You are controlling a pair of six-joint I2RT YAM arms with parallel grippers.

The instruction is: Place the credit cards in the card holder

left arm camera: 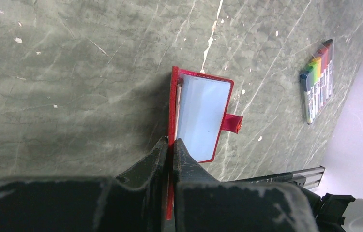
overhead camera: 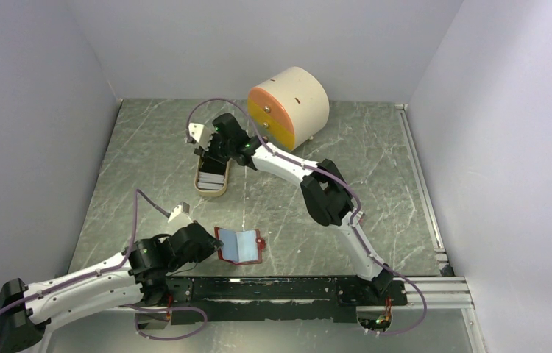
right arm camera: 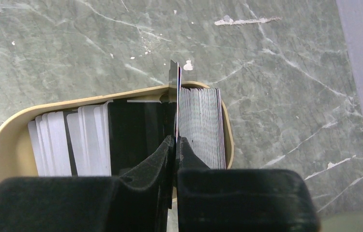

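The red-edged card holder (left arm camera: 204, 116) lies open with pale blue inner pockets, seen in the left wrist and top views. My left gripper is shut on the holder's raised red cover edge, at its left side. In the right wrist view a thin dark card (right arm camera: 173, 79) stands edge-on, with my right gripper shut on it above the box. Beneath it is a tan oval box (right arm camera: 10, 130) of cards: grey-white ones (right arm camera: 56, 145) lean at the left, and a tight stack (right arm camera: 201, 125) stands at the right. How many cards are held cannot be told.
Behind the box is a white drum-shaped cabinet (overhead camera: 304, 103) with an orange and yellow front. A clear pack of coloured markers (left arm camera: 320, 79) lies to the holder's right in the left wrist view. Bare table (overhead camera: 295, 220) stretches between box and holder.
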